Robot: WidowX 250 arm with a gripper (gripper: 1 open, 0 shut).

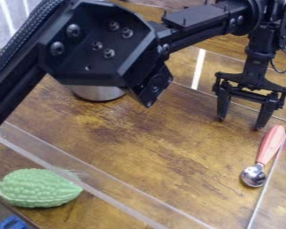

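Note:
My black gripper (242, 114) hangs at the right of the camera view, its two fingers apart and pointing down at the wooden table, with nothing visible between them. Just in front of it and to the right lies an ice cream scoop (270, 147) with a pink handle and metal bowl. A pale green bitter melon (38, 188) lies at the lower left. A metal pot (96, 92) stands behind my arm, mostly hidden by it.
The wooden tabletop (139, 156) is clear across the middle and front, crossed by strips of tape. A blue object (4, 221) shows at the lower left corner.

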